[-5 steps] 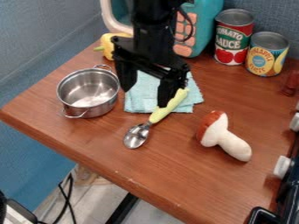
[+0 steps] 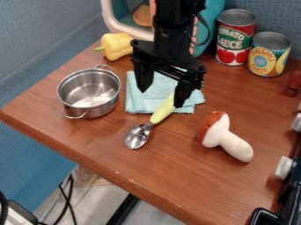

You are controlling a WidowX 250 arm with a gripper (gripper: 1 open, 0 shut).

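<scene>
The black gripper [image 2: 177, 88] hangs over a light blue folded cloth [image 2: 148, 97], above the upper end of a spoon [image 2: 141, 134] with a pale yellow handle. The spoon lies diagonally, its bowl on the wooden table beside the cloth. Whether the fingers are open or shut, and whether they touch the handle, I cannot tell. A steel pot [image 2: 88, 92] stands to the left, and a white plush toy with a red top [image 2: 226, 141] lies to the right.
Two cans, a red one [image 2: 234, 39] and a yellow one [image 2: 268, 54], stand at the back right, near a teal toy case [image 2: 209, 19]. A yellow object [image 2: 115, 46] sits at the back left. Dark equipment [image 2: 282, 193] lines the right edge. The front table [image 2: 153, 176] is clear.
The gripper has shifted slightly right from where it was a second ago. The objects on the table look unmoved.
</scene>
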